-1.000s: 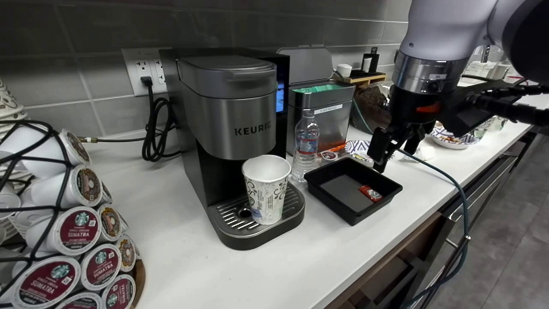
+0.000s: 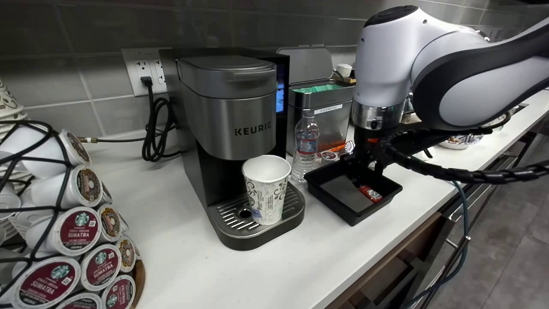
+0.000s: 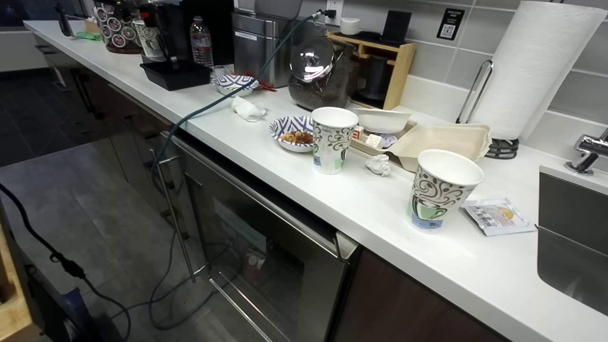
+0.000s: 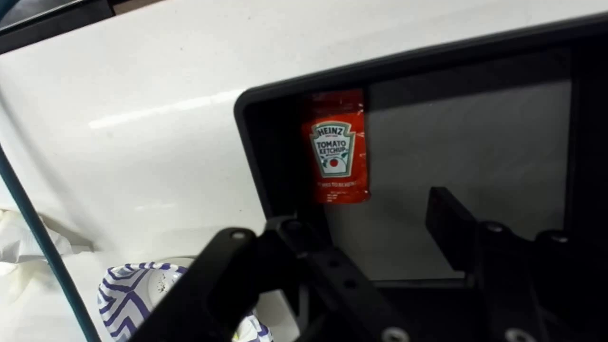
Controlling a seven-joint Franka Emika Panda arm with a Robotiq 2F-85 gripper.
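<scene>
A red Heinz ketchup packet (image 4: 337,151) lies flat inside the black tray (image 4: 393,67), close to one end wall. Over that tray hangs my gripper (image 2: 364,167), pointing down, its fingers near the packet in exterior view 1. In the wrist view the two fingers of my gripper stand apart, with tray floor and no object between them. The packet (image 2: 370,193) rests in the corner of the tray (image 2: 351,219) toward the counter's front edge, clear of both fingers.
Left of the tray stand a water bottle (image 2: 306,146) and a Keurig machine (image 2: 226,113) with a paper cup (image 2: 266,193) on its drip tray. A patterned bowl (image 4: 122,302) sits beside the black tray. A blue-green cable (image 3: 222,99) crosses the counter.
My arm has moved left in exterior view 1, bringing the gripper from beyond the tray's back right side to above its inside. The packet and tray have stayed in place.
</scene>
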